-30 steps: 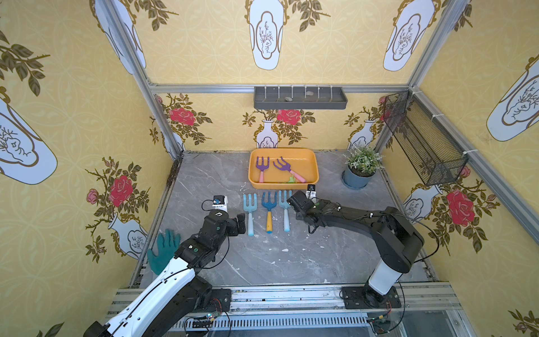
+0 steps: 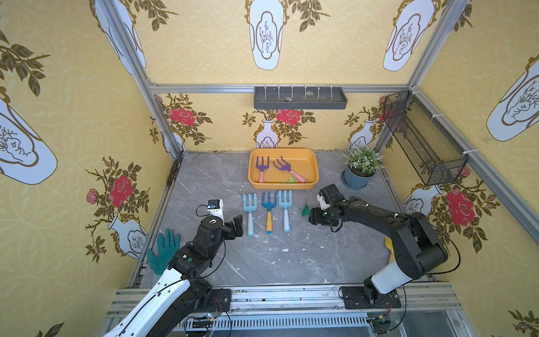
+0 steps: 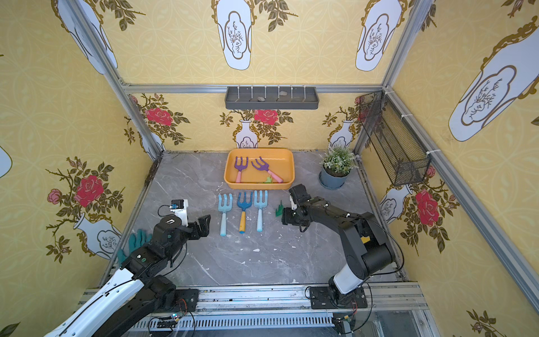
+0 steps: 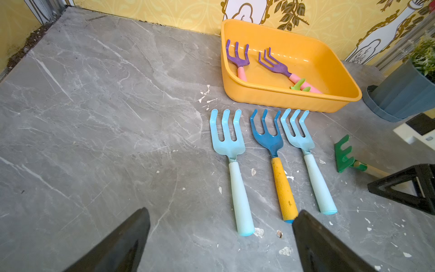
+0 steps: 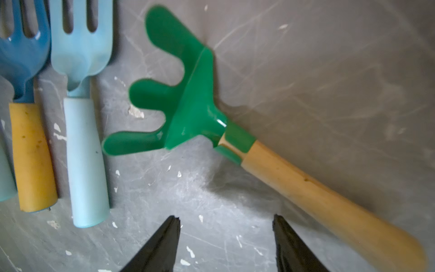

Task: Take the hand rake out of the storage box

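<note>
A yellow storage box (image 4: 333, 90) at the back centre holds two purple rakes with pink handles (image 4: 278, 65) and a small green item (image 4: 297, 85). Three forks lie in front of it: two pale blue (image 4: 241, 199) and one blue with yellow handle (image 4: 284, 190). A green hand rake with wooden handle (image 5: 194, 113) lies right of them on the table, under my right gripper, whose fingers are apart with nothing between them. My left gripper stands open at the front left, empty.
A potted plant (image 2: 359, 174) stands right of the box. A teal glove (image 2: 164, 252) lies at the far left, a yellow item (image 2: 388, 244) at the right. A wire basket (image 2: 426, 140) hangs on the right wall. The back left table is clear.
My right arm has moved rightward along the row, away from the forks, now beside the green rake. My left arm has shifted only slightly. The tools look unmoved.
</note>
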